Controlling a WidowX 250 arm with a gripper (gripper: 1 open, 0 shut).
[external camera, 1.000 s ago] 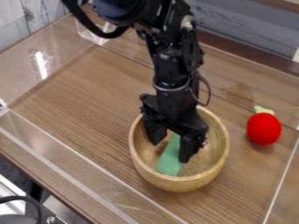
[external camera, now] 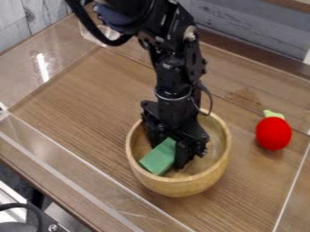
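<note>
A round tan wooden bowl [external camera: 182, 184] sits near the middle front of the wooden table, with a green block [external camera: 159, 159] lying inside it. My black gripper [external camera: 172, 145] reaches down from the top into the bowl, over the green block at its upper right. It looks closed on the block, though its fingertips are partly hidden in the dark clutter of the arm and the bowl.
A red tomato-like object [external camera: 274, 133] with a small pale green piece behind it lies right of the bowl. The table [external camera: 72, 100] is clear to the left. Walls border the back.
My gripper has lowered and shifted a little left in the bowl, closing in around the green block. The green block has moved slightly left and is now tilted.
</note>
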